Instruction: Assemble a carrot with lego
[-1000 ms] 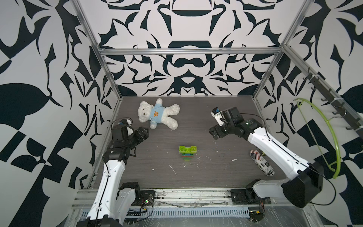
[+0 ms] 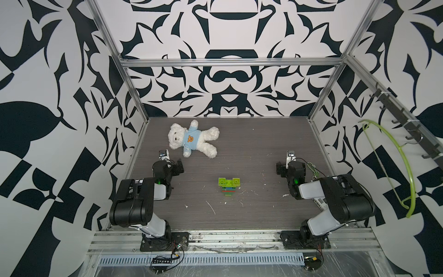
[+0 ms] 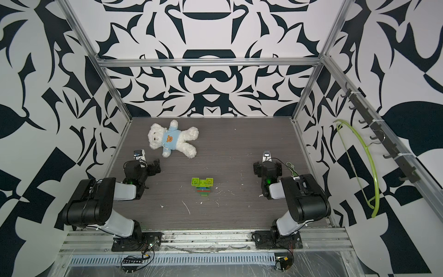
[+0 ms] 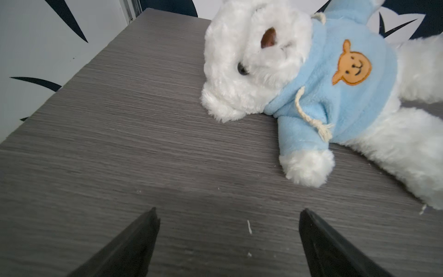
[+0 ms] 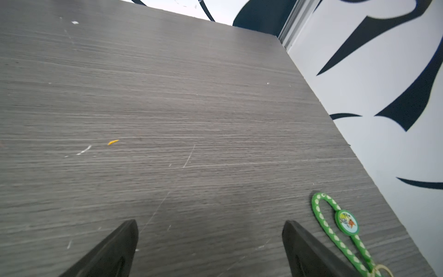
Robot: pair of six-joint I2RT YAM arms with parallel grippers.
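A small block build of lego stands alone near the middle of the table. Its top is bright green with two raised studded ends; blue, red and green layers show below, and the same build is seen in the top right view. My left gripper is open over bare table, left of the build. On the other side, my right gripper is open too, with only tabletop between its fingers. Both grippers stand well apart from the blocks, and neither wrist view shows them.
A white teddy bear in a blue shirt lies at the back left, beyond my left gripper. A green cord loop lies by the right wall. A patterned case is partly hidden under the right arm. The table's back centre and back right are clear.
Both arms have folded back toward their bases. My right gripper has moved right and toward the front, away from the table's middle. The block build and the bear have not moved.
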